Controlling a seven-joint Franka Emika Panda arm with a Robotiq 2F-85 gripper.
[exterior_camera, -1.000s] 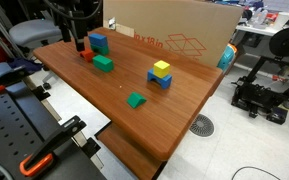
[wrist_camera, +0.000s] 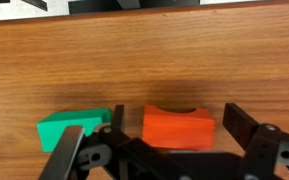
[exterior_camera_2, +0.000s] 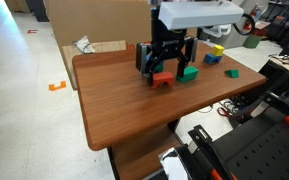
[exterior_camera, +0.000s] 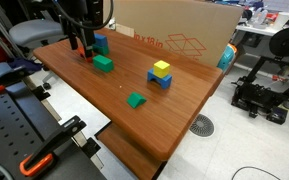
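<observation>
A red block (wrist_camera: 179,128) lies on the wooden table, between the spread fingers of my open gripper in the wrist view. Gaps show on both sides of it. In exterior view 1 the gripper (exterior_camera: 84,52) points down at the red block, which is partly covered by the fingers. Exterior view 2 also shows the red block (exterior_camera_2: 162,80) at the fingertips. Just beside the left finger sits a green block (wrist_camera: 69,127), seen too in exterior view 1 as a green block (exterior_camera: 103,63).
Blue blocks (exterior_camera: 100,44) stand behind the gripper. Farther along the table a yellow block (exterior_camera: 161,69) rests on a blue piece (exterior_camera: 159,80), with a green triangular block (exterior_camera: 136,100) nearer the front edge. A cardboard panel (exterior_camera: 189,30) borders the back. The table's near end is clear.
Over the last second my gripper has shifted slightly right and down in exterior view 1, onto the red block's place. The blocks appear unmoved.
</observation>
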